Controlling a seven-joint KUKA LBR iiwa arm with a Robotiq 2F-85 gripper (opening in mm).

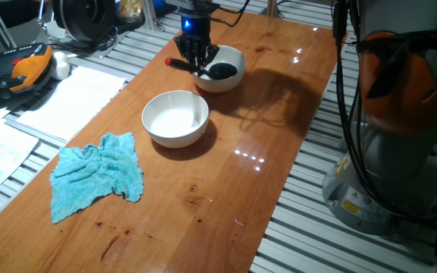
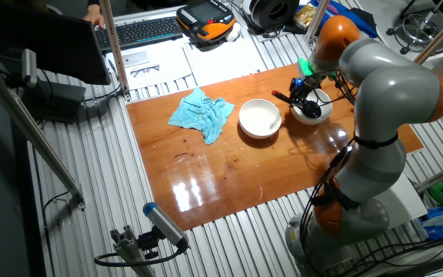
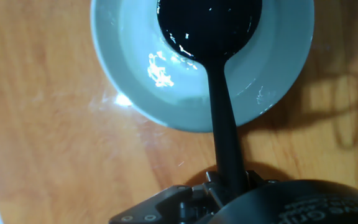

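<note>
A black ladle (image 3: 210, 28) with a red-tipped handle slants over the far white bowl (image 1: 220, 82). Its round head is above or inside that bowl; whether it touches the bottom cannot be told. Near the bowl's rim, my gripper (image 1: 199, 67) points down and is shut on the ladle's handle, which passes between the fingers in the wrist view. The red handle end (image 1: 168, 61) sticks out to the left, past the bowl. A second white bowl (image 1: 175, 120) stands nearer the camera and looks empty.
A crumpled turquoise cloth (image 1: 97, 173) lies beside the nearer bowl. The near part of the wooden table (image 1: 196, 220) is bare. Off the table's left side are papers (image 1: 70, 106) and an orange-black device (image 1: 14, 70).
</note>
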